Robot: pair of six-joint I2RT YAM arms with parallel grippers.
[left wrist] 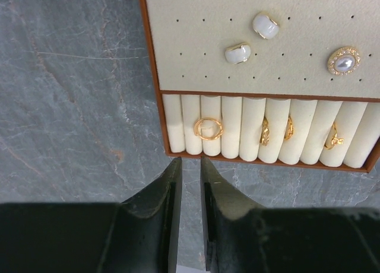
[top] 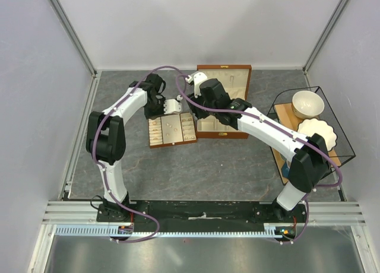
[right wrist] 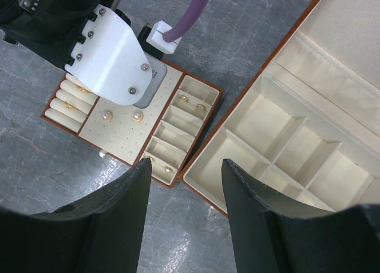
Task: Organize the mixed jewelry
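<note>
The small jewelry tray (top: 172,130) has ring rolls, a pinned board and small compartments. In the left wrist view several gold rings (left wrist: 265,130) sit in the roll strip; white-stone earrings (left wrist: 265,26) and pearl earrings (left wrist: 344,60) are on the board (left wrist: 190,47). My open left gripper is over the tray's edge by the rolls, nothing between its fingers. My open right gripper hangs empty above the lower junction of tray and larger box (right wrist: 261,124); in the right wrist view, small pieces (right wrist: 200,107) lie in some tray compartments.
The large box's open lid (right wrist: 338,41) is at the back. A rack with a white bowl (top: 307,104) and scalloped plate (top: 316,132) stands at the right. The table front (top: 196,172) is clear.
</note>
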